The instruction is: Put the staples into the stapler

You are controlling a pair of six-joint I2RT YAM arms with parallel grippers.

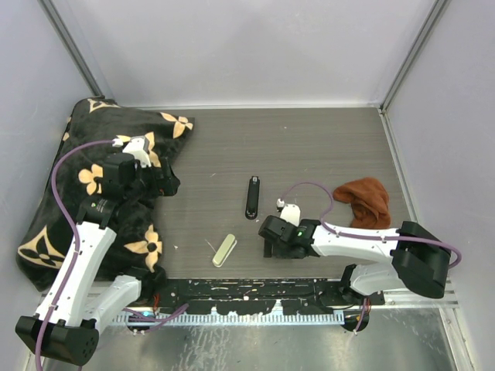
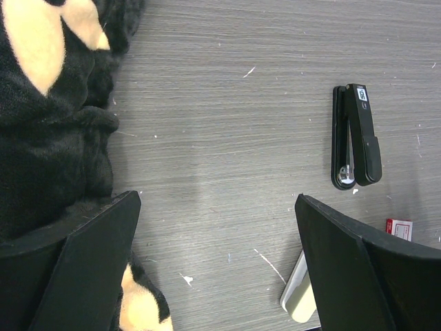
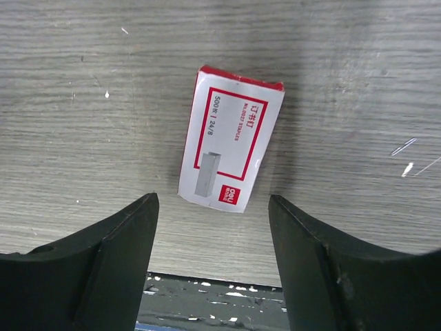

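A small white and red staple box (image 3: 234, 138) lies flat on the table in the right wrist view; the top view does not show it clearly. A grey strip (image 3: 207, 174) shows on its face, printed or loose I cannot tell. My right gripper is low over the table, its fingers apart at the box's near end, gripping nothing. The black stapler (image 1: 253, 198) rests mid-table; the left wrist view shows the stapler (image 2: 357, 136) from the side, with its upper arm above its base. Open and empty, my left gripper (image 1: 168, 179) hangs by the dark blanket, far from the stapler.
A pale cream bar (image 1: 224, 251) lies near the front edge, left of my right gripper. The flowered blanket (image 1: 93, 178) covers the left side, and a brown cloth (image 1: 363, 202) sits at the right. The back of the table (image 1: 294, 139) is bare.
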